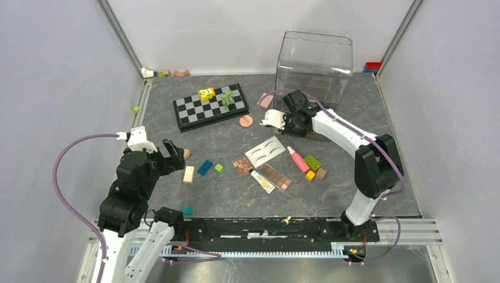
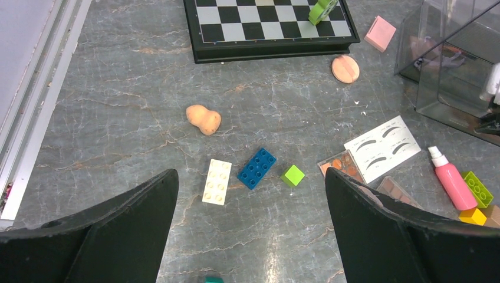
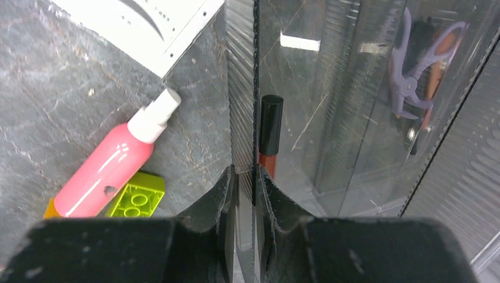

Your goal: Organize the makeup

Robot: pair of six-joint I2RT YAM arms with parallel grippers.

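A clear acrylic organizer (image 1: 315,53) stands at the back right. My right gripper is shut on a clear edge of it; through it show a dark-capped tube (image 3: 270,124) and lilac scissor-like tools (image 3: 410,76). In the top view, a pink bottle (image 1: 299,161), an eyebrow sheet (image 1: 265,150), palettes (image 1: 275,177), a cream tube (image 1: 262,183) and a round peach compact (image 1: 246,121) lie on the table. My left gripper stands open above the left of the table, nothing between its fingers.
A checkerboard (image 1: 194,115) with toys stands at back left. Blocks, including a blue brick (image 2: 256,168) and green cube (image 2: 292,175), lie mid-left, with a peach sponge (image 2: 204,119). Bare table (image 2: 118,118) shows on the left.
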